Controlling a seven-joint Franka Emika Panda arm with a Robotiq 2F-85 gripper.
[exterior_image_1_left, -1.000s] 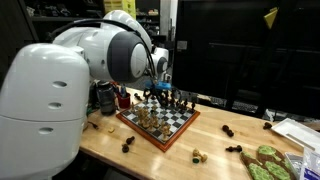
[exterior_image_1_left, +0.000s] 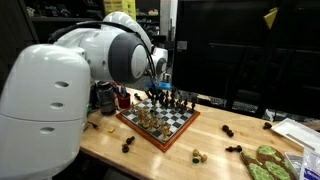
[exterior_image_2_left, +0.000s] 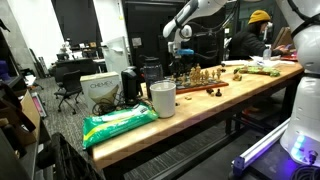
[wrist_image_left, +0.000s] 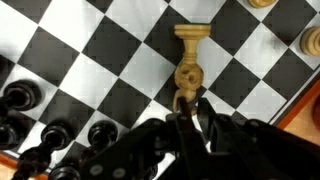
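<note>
A light wooden chess piece (wrist_image_left: 188, 72) lies on its side across the squares of the chessboard (wrist_image_left: 135, 75) in the wrist view. At the lower end of that piece are the dark fingertips of my gripper, with its narrow end close to or between them. Whether the fingers press on it cannot be told. Exterior view 1 has the gripper (exterior_image_1_left: 154, 90) low over the far left part of the board, its blue part visible below the arm.
Dark pieces (wrist_image_left: 58, 134) stand close by at the lower left of the wrist view, and light ones (wrist_image_left: 311, 40) at the right. Several loose pieces (exterior_image_1_left: 198, 156) lie on the table in front of the board. A green patterned item (exterior_image_1_left: 262, 163) is at the right.
Very little differs in exterior view 1. The arm and the board pieces look almost still, and any finger motion is too small to make out.
</note>
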